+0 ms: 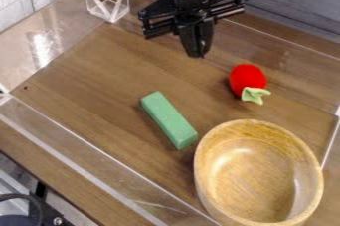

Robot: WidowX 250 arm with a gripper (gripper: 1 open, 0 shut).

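My black gripper is raised at the top centre of the camera view, over the back of the wooden table, its fingers pointing down; how far they are open is hard to tell. A green block lies on the table below and in front of it, apart from the gripper. A red tomato-like object with a pale green top lies to the right. A large tan bowl stands at the front right.
A clear low barrier stands at the back left, and pale walls border the table. The left of the table is clear.
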